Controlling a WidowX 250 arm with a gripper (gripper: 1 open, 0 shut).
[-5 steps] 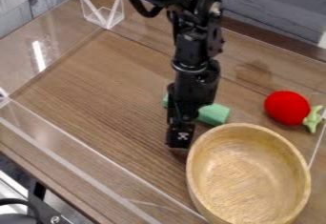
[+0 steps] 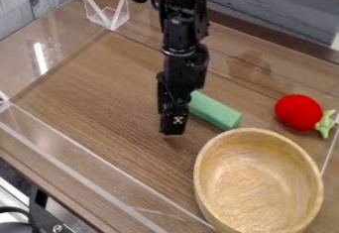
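The black robot arm reaches down from the top centre of the camera view, its gripper [image 2: 176, 113] low over the wooden table [image 2: 79, 118], just left of a green block [image 2: 216, 111]. The fingers point downward; whether anything is between them is hard to tell, and their opening is unclear at this size. The green block lies at an angle, its left end close to the gripper.
A wooden bowl [image 2: 256, 182] fills the lower right. A red tomato-like object [image 2: 298, 110] with a green top sits at the right. A clear plastic piece [image 2: 106, 9] is at the back left. The table's left half is bare.
The gripper has moved up and to the left in the view, away from the bowl, uncovering more of the green block.
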